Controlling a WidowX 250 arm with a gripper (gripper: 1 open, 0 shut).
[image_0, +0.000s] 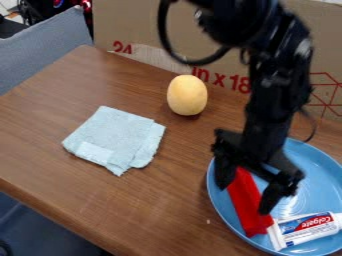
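My black gripper is open and low over the blue plate at the right, its fingers around the upper part of a red bar-shaped object; whether they touch it is unclear, as the arm is blurred. A Colgate toothpaste tube lies on the plate beside the red object, toward the lower right.
A folded pale cloth lies on the wooden table at the left. A yellow rounded object stands near the cardboard at the back. The table's left part is mostly clear.
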